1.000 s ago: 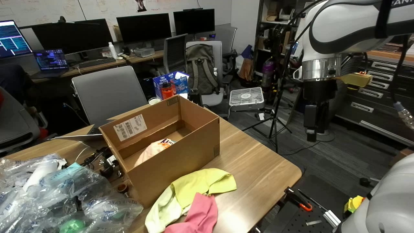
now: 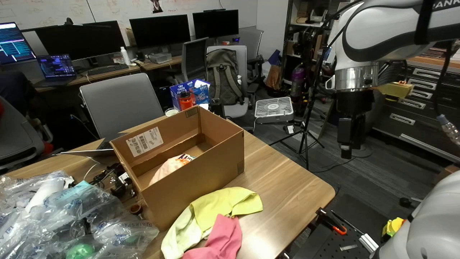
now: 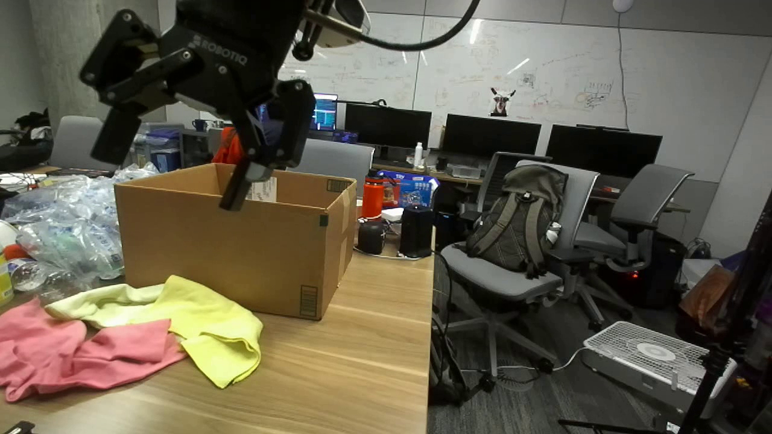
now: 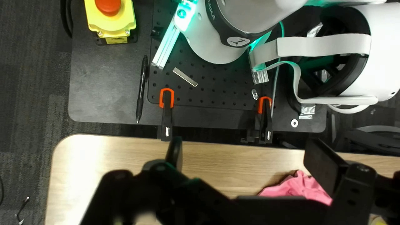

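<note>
My gripper (image 3: 174, 170) is open, its two fingers spread wide with nothing between them. In the wrist view the gripper points down above the table edge nearest the robot base. A yellow cloth (image 2: 226, 202) and a pink cloth (image 2: 224, 237) lie crumpled together on the table, in front of an open cardboard box (image 2: 196, 181). Inside the box rests a pale, orange-printed item (image 2: 170, 166), partly hidden by the near wall. Only part of the pink cloth (image 4: 300, 187) shows in the wrist view, beside one finger. The gripper is apart from all of these.
Clear plastic packaging (image 2: 77, 211) heaps up left of the box. Behind it stand a red bottle (image 3: 373, 196) and a black speaker-like object (image 3: 416, 231). Two orange-tipped clamps grip the edge of the black perforated plate beside the table. The table's right side is bare.
</note>
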